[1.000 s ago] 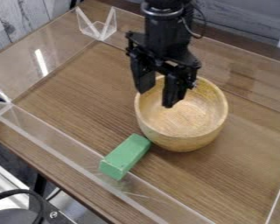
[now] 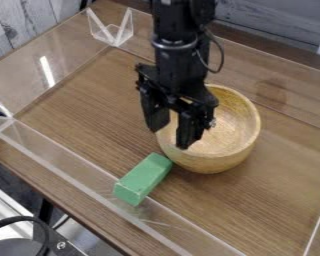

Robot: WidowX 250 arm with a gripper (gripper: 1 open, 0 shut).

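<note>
My gripper (image 2: 175, 124) hangs from the black arm over the left part of a tan round bowl (image 2: 231, 140); whether its dark fingers are open or shut is hard to tell. A green rectangular block (image 2: 143, 180) lies on the wooden table in front of the bowl, to its lower left, apart from the gripper.
The wooden table (image 2: 89, 115) has free room left of the bowl and at the right front. Clear plastic edging runs along the table's left side. A dark cable loops at the bottom left corner.
The arm and gripper have moved down and toward the front, to the bowl's left part. The bowl and green block look about the same.
</note>
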